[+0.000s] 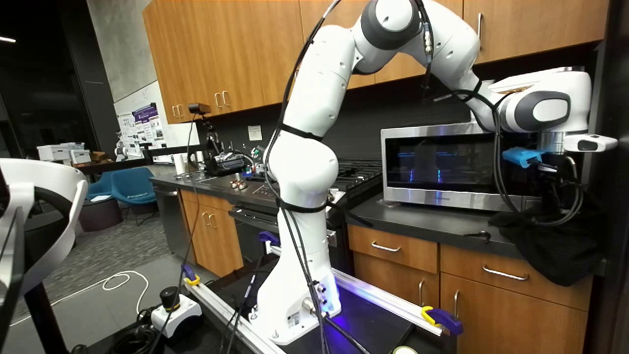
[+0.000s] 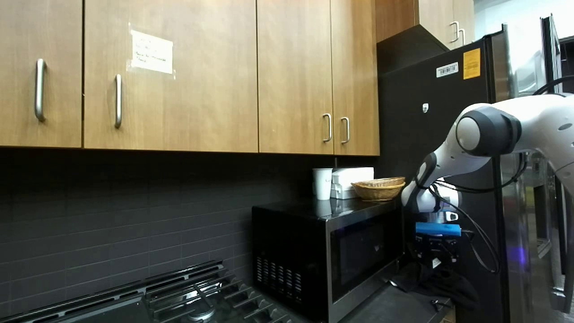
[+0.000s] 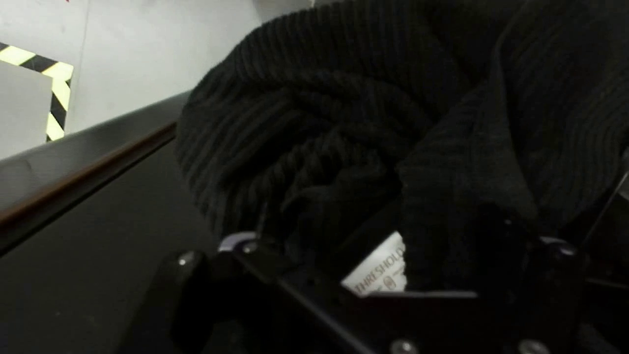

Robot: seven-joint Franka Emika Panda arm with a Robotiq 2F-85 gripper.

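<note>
A black ribbed cloth [image 3: 354, 94] fills much of the wrist view, bunched in folds, with a white printed tag [image 3: 382, 268] showing on it. In exterior view 1 the cloth [image 1: 545, 250] lies at the right end of the counter and hangs over its front edge. My gripper is open right over the cloth, its fingers wide apart with folds and the tag showing between them. Whether the fingertips touch the cloth is too dark to tell. Exterior view 2 shows my gripper [image 2: 437, 259] above the dark cloth [image 2: 444, 282], beside the microwave.
The microwave [image 1: 454, 171] stands just left of my hand, with a wicker basket [image 2: 378, 190], a white cup [image 2: 323, 183] and a white box [image 2: 352, 180] on top. A black fridge [image 2: 436, 124] rises close on the other side. The counter [image 1: 407, 221] with a small black object on it lies before the microwave.
</note>
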